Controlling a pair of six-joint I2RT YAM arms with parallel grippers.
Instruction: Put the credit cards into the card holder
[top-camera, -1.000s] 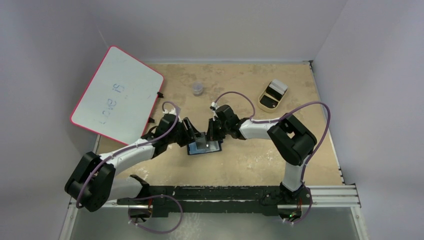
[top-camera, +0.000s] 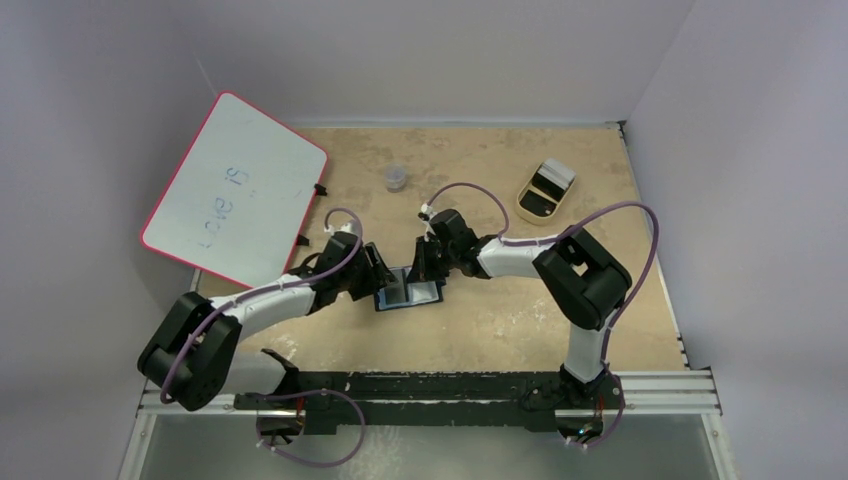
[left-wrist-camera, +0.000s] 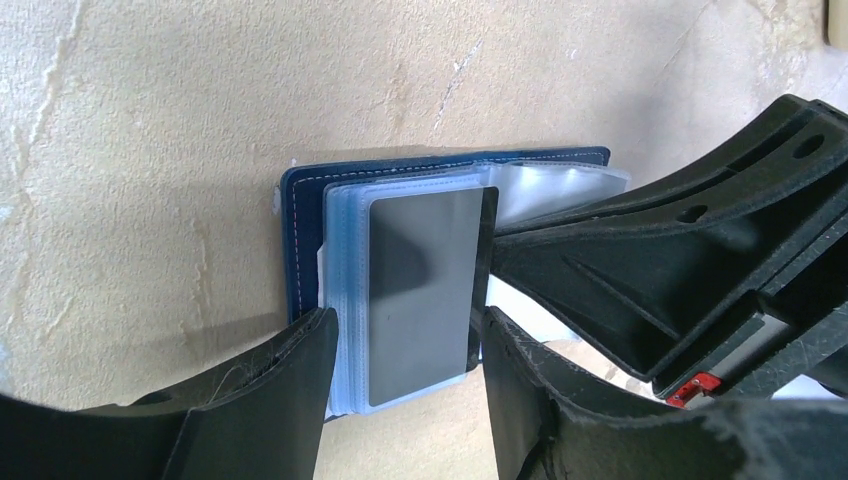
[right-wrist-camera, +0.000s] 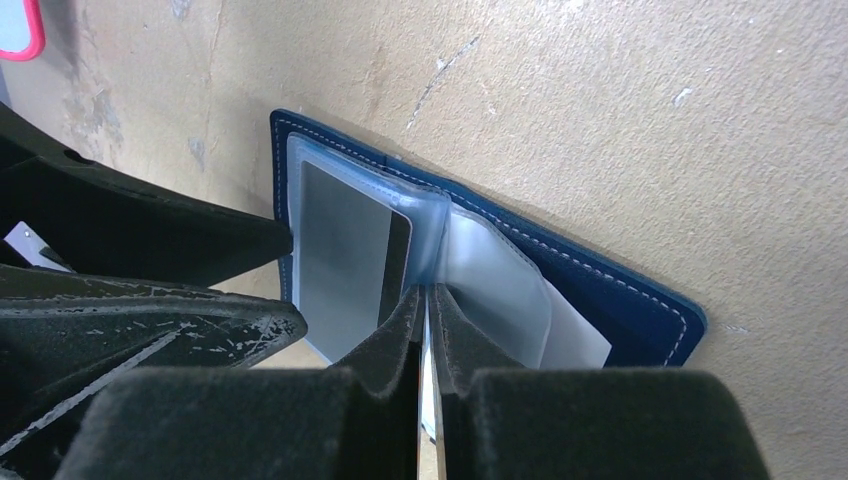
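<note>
The dark blue card holder (top-camera: 408, 306) lies open on the table, with clear sleeves on both halves. A grey card (left-wrist-camera: 425, 290) with a black stripe sits in the left half's sleeve; in the left wrist view, its striped right edge shows near the sleeve's mouth. Over that half my left gripper stands open, its fingers to either side of the card. My right gripper is shut on a clear sleeve (right-wrist-camera: 495, 285) near the holder's middle. What lies between its fingertips below is partly hidden.
A beige box (top-camera: 523, 206) with light and dark cards stands at the back right. A small clear cup (top-camera: 395, 178) is behind the holder, and a whiteboard (top-camera: 235, 190) fills the left side. The table's front right is bare.
The grey card has shifted left, deeper into the sleeve. My left gripper, at the card's edge earlier, has moved slightly left and nearer the table's front. The right arm has hardly moved.
</note>
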